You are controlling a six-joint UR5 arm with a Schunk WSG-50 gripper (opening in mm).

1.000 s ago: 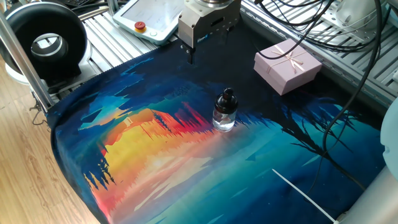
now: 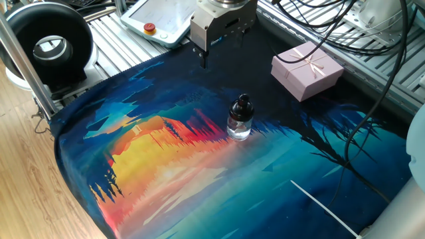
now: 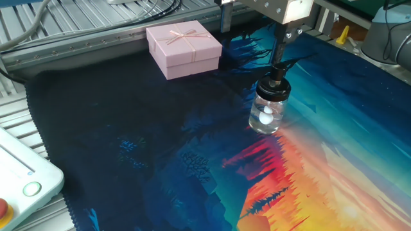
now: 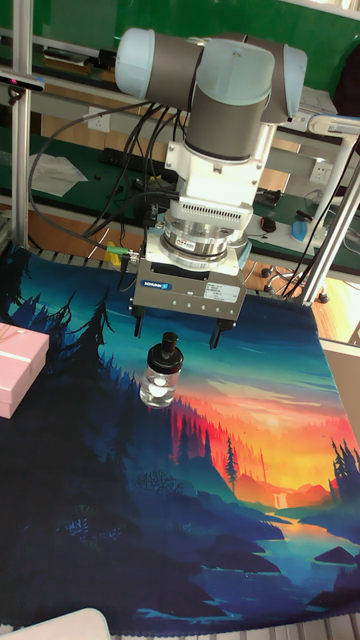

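A small clear glass bottle (image 2: 240, 124) with a black cap stands upright on the printed mat, and pale liquid shows inside it in exterior view 2. My gripper (image 4: 176, 332) hangs above the mat with its two dark fingers wide apart and nothing between them. Exterior view 1 shows the gripper clear of the bottle. One finger (image 3: 279, 43) overlaps the top of the bottle (image 3: 268, 108) in exterior view 2, though the other views show them apart. To one side sits a closed pink gift box (image 3: 185, 52) with a ribbon bow on its lid.
The colourful mat (image 2: 179, 192) is largely bare around the bottle. A tablet-like controller with a red button (image 2: 150, 28) lies beyond the mat's edge. Loose black cables run near the box, and a thin white rod (image 2: 323, 208) crosses the mat's near right side.
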